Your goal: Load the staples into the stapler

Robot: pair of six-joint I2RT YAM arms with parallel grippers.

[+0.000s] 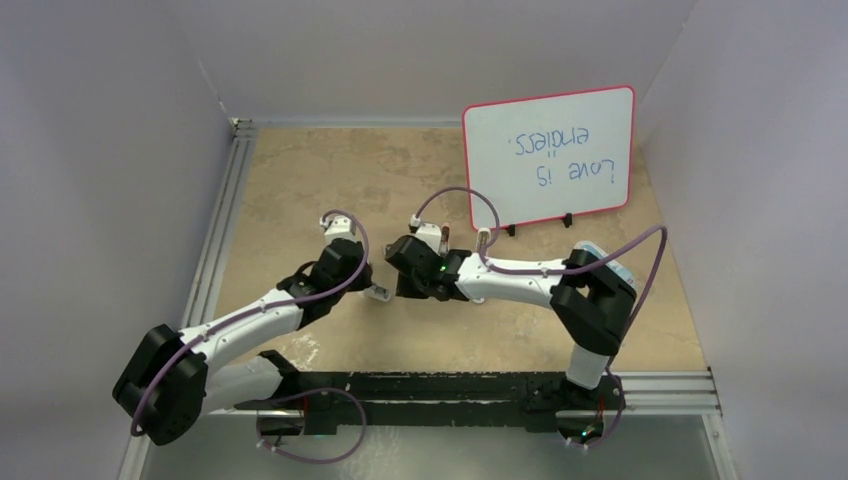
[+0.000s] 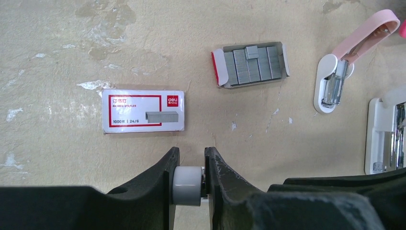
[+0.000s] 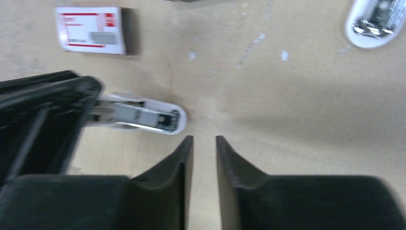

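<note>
My left gripper is shut on a white stapler (image 2: pixel 186 186). In the right wrist view this stapler (image 3: pixel 179 120) points right from the dark left fingers, its metal channel facing up. Grey metal shows in the channel, but blur hides whether it is a staple strip. My right gripper hangs just right of the stapler's end, partly open with nothing between its fingers. An open box of grey staple strips (image 2: pixel 251 64) lies on the table in the left wrist view.
A closed staple box (image 2: pixel 142 110) lies left of the open one. Farther right are an opened pink stapler (image 2: pixel 330 79) and another white stapler (image 2: pixel 380 139). A whiteboard (image 1: pixel 550 155) stands at the back right. The front middle of the table is clear.
</note>
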